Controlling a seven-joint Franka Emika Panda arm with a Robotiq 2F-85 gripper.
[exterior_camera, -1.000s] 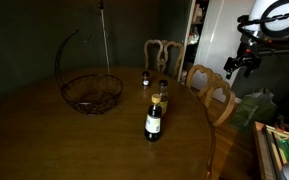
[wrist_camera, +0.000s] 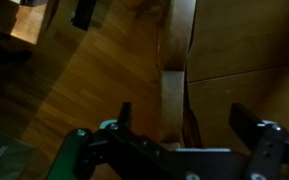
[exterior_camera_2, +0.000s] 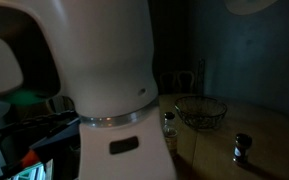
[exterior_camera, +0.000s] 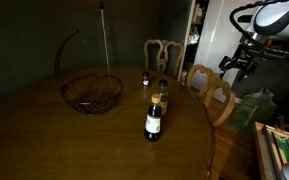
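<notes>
My gripper (exterior_camera: 232, 72) hangs at the far right, beyond the table's edge and well away from the bottles. In the wrist view its fingers are spread wide, with a dark fingertip (wrist_camera: 124, 115) on either side of an empty gap. On the table stand a dark bottle (exterior_camera: 153, 123) with a pale label and yellowish cap, a second bottle (exterior_camera: 164, 88) just behind it, and a small dark jar (exterior_camera: 146, 79) farther back. A black wire basket (exterior_camera: 92, 106) with a tall curved hook sits on the left; it looks empty.
Wooden chairs (exterior_camera: 216, 103) line the table's right side, between it and the arm. The wooden table (exterior_camera: 64, 145) is otherwise bare at front and left. Most of the second exterior view is blocked by the white arm (exterior_camera_2: 104, 65).
The bottles, jar and basket have stayed put.
</notes>
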